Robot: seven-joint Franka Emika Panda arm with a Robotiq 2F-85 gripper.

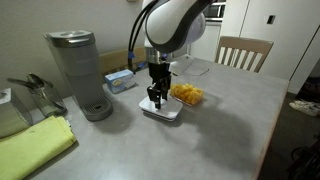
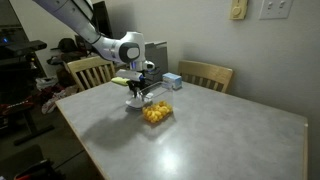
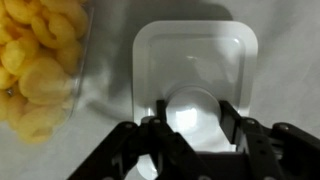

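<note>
A small white square dish or lid (image 3: 190, 58) with a raised rim lies on the grey table. Over it, in the wrist view, a round white cap-like thing (image 3: 193, 112) sits between the fingers of my gripper, which is shut on it. From the side, my gripper (image 1: 158, 98) points down at the white dish (image 1: 161, 110). Whether the round thing rests on the dish or hangs just above it, I cannot tell. The arm partly covers both in the second exterior view.
A clear container of yellow-orange puffs (image 1: 187, 94) stands close beside the dish. A tall grey cylinder (image 1: 82, 75), a blue box (image 1: 121, 81) and a yellow cloth (image 1: 33, 147) are around it. The table's front (image 1: 190, 150) is clear.
</note>
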